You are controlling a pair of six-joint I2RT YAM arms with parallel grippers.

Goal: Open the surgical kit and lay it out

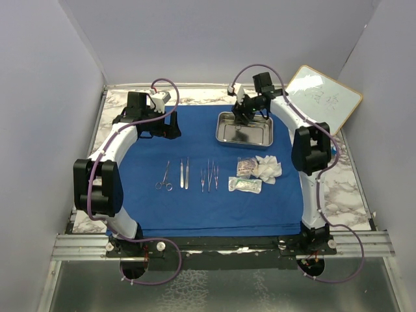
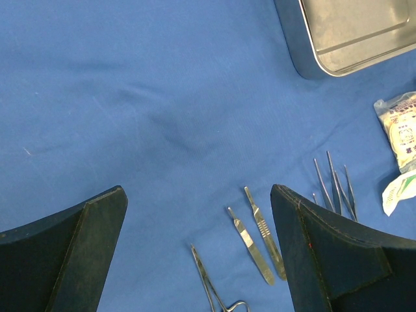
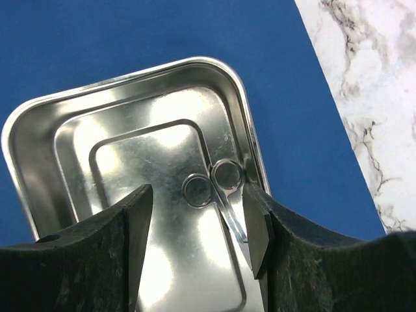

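The metal tray (image 1: 244, 144) stands at the back right of the blue cloth. Inside it lies a ringed instrument (image 3: 197, 190), its shaft partly hidden by a finger of my right gripper, which hangs open above the tray. Laid on the cloth are scissors (image 1: 165, 177), two scalpel handles (image 1: 182, 174) and several tweezers (image 1: 210, 175). To their right rest a bag of cotton (image 1: 246, 168), crumpled white gloves (image 1: 268, 169) and a white packet (image 1: 245, 184). Over bare cloth at the back left, my left gripper is open and empty.
A whiteboard (image 1: 323, 94) leans at the back right corner. The blue cloth (image 1: 208, 214) is free along its front and at its left side. Marbled table (image 1: 331, 188) shows round its edges.
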